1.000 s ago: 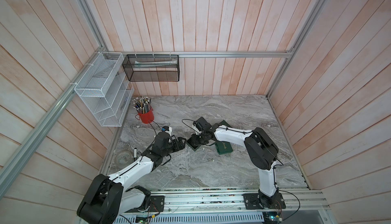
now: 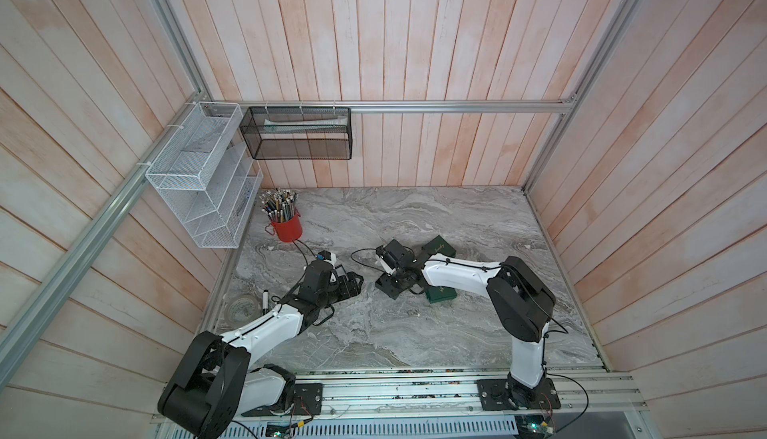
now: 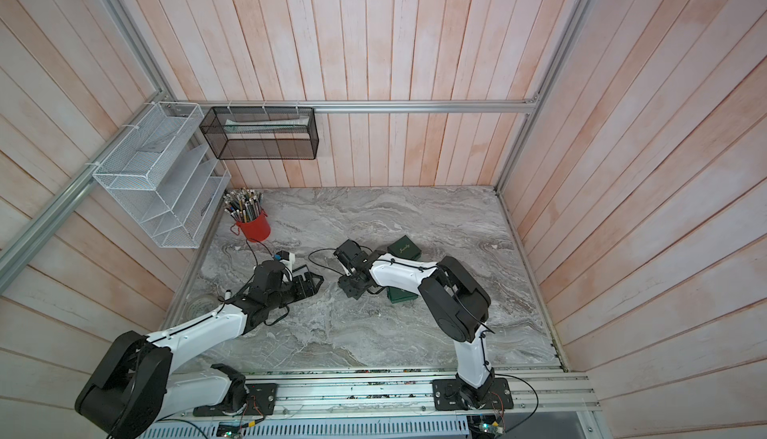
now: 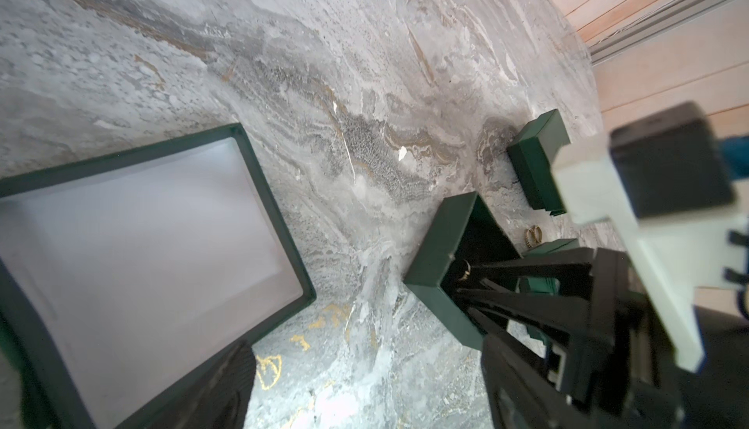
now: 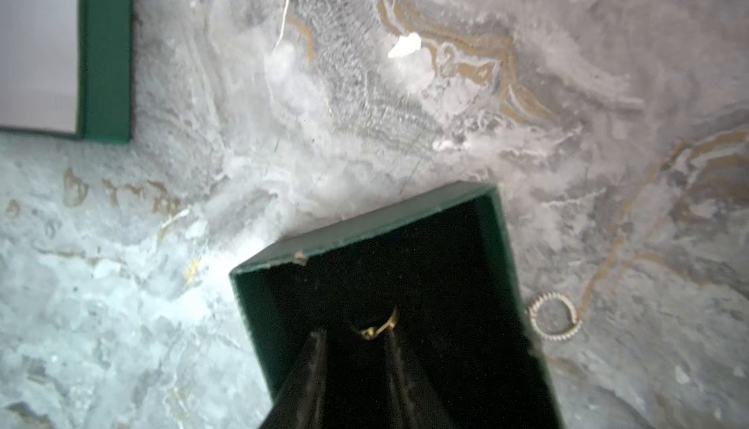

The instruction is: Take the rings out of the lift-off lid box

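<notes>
A green box with a dark inside [image 5: 437,273] sits open on the table in the right wrist view. Inside it, a gold ring [image 5: 382,327] lies by the fingertips of my right gripper, which is open and reaches into the box. Outside, beside the box's right wall, a beaded ring [image 5: 555,316] rests on the marble. A white-lined green lid or tray [image 4: 156,226] fills the left of the left wrist view. My left gripper is open, one finger close to that lined piece, with nothing seen between its fingers.
Two other green boxes, one behind [image 2: 438,245] and one in front [image 2: 440,294], lie near the right arm. A red brush pot [image 2: 287,229] stands at the back left. The front middle of the table is clear.
My right gripper has shifted toward the front and slightly right, and its forearm now covers more of the front green box. The left arm has barely moved.
</notes>
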